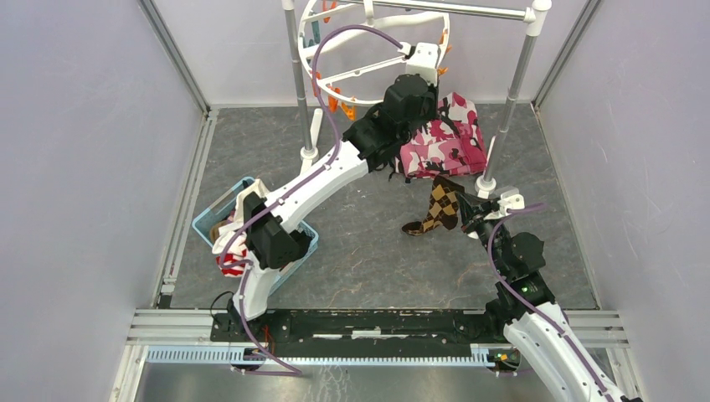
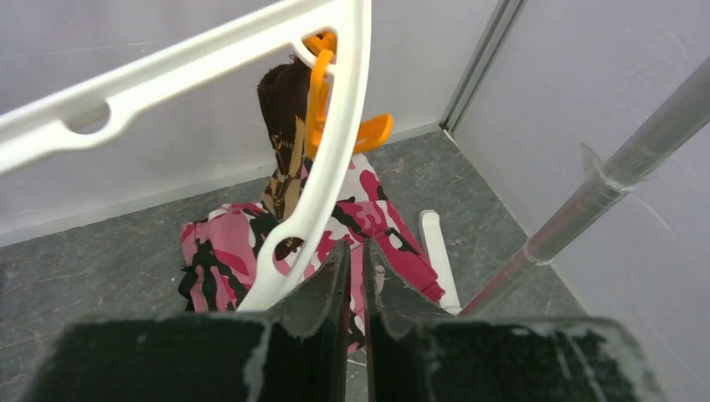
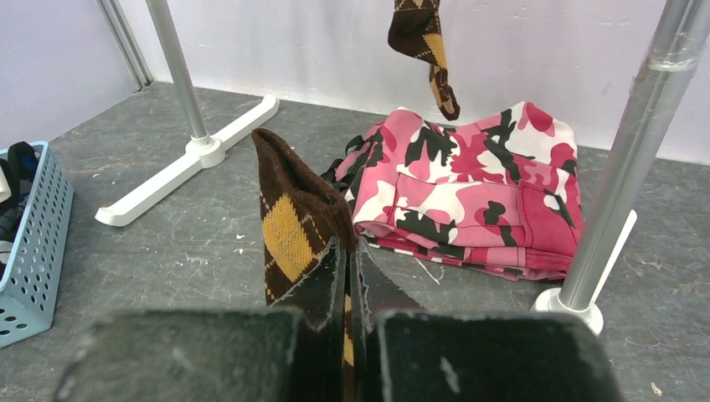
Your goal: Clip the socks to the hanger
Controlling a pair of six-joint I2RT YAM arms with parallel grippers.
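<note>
The white hanger point(image 1: 306, 60) hangs at the top of the top view with orange clips point(image 1: 347, 110) around its ring. Close up in the left wrist view, a brown patterned sock point(image 2: 283, 100) hangs at an orange clip point(image 2: 317, 105) on the white rim point(image 2: 335, 180); its lower part also shows in the right wrist view. Below and right of this clip, my left gripper stands slightly open, nothing visible in its narrow gap. My right gripper is shut on the cuff of another brown checked sock point(image 3: 289, 239), which dangles above the floor.
A folded pink camouflage cloth point(image 1: 445, 151) lies on the floor below the hanger. Metal stand poles point(image 1: 508, 105) rise on either side. At left is a blue basket point(image 1: 219, 207) of socks, partly behind my left arm. The middle floor is clear.
</note>
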